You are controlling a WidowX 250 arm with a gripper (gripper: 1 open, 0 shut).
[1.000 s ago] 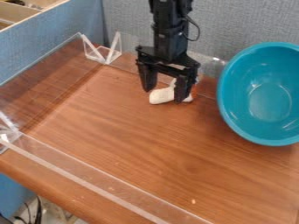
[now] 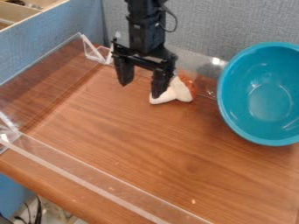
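My black gripper [image 2: 142, 74] hangs over the back middle of the wooden table, open, its two fingers apart with nothing seen between them. A small white object [image 2: 172, 94], with a bit of orange beside it, lies on the table just right of the right finger and partly behind it. A large teal bowl [image 2: 257, 94] stands at the right.
Clear plastic edging [image 2: 100, 182] runs along the table's front and left, with white brackets at the corners. A grey padded wall closes the back. The middle and front of the wooden table [image 2: 140, 157] are clear. A wooden box sits beyond the upper left.
My gripper has moved left from over the white object, which now shows more fully and lies as it did earlier.
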